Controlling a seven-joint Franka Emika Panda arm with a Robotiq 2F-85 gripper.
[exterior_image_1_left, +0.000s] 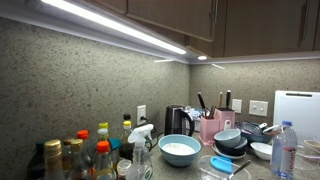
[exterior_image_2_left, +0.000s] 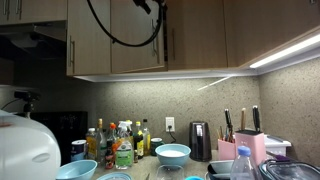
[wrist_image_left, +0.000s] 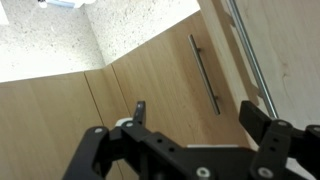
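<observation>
In the wrist view, my gripper stands open with nothing between its fingers. Past the fingertips is a wooden cabinet door with a slim bar handle (wrist_image_left: 204, 75); a gap shows between them. A longer metal bar (wrist_image_left: 255, 58) runs by the right finger. Exterior view 1 shows an upper cabinet door (exterior_image_1_left: 175, 15) with its handle (exterior_image_1_left: 214, 12) near the free edge. From exterior view 2, a black part of the arm (exterior_image_2_left: 150, 5) and a looping cable hang before the upper cabinets (exterior_image_2_left: 190, 35); the fingertips cannot be made out there.
Below, the counter is crowded: bottles (exterior_image_1_left: 103, 160), a spray bottle (exterior_image_1_left: 139, 155), a blue bowl (exterior_image_1_left: 180, 150), a kettle (exterior_image_1_left: 177, 120), a pink knife block (exterior_image_1_left: 212, 127) and a water bottle (exterior_image_1_left: 284, 150). Free air lies between counter and cabinets.
</observation>
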